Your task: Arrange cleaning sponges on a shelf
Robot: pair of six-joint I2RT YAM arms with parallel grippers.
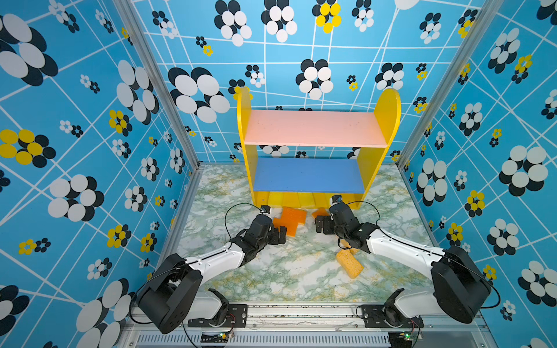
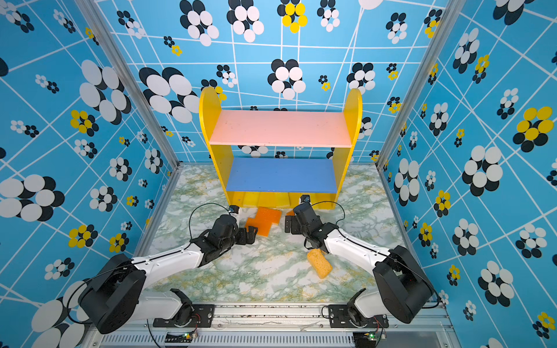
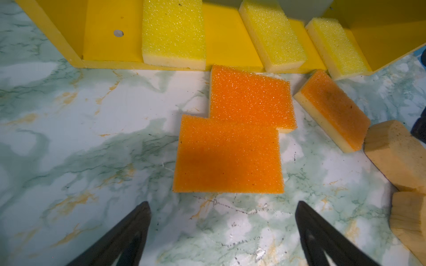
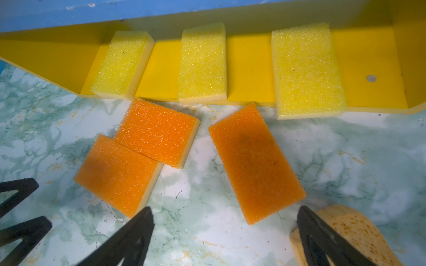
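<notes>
Three yellow sponges, among them a wide one (image 3: 174,31), lie on the yellow bottom shelf (image 3: 113,44), apart from each other. On the table before it, two orange sponges touch: a nearer one (image 3: 228,155) and a farther one (image 3: 250,97). A third orange sponge (image 4: 257,164) lies alone to the right. Two tan sponges, one of them in front (image 1: 350,264), rest at the table's right. My left gripper is open just before the nearer orange sponge. Open and empty too, my right gripper hangs near the lone orange sponge, a tan one by its right finger.
Above the bottom shelf are an empty blue shelf (image 1: 307,174) and an empty pink shelf (image 1: 316,127) between yellow side walls (image 1: 387,121). The blue board overhangs the bottom level. The marble table (image 1: 290,272) is clear at front middle and left.
</notes>
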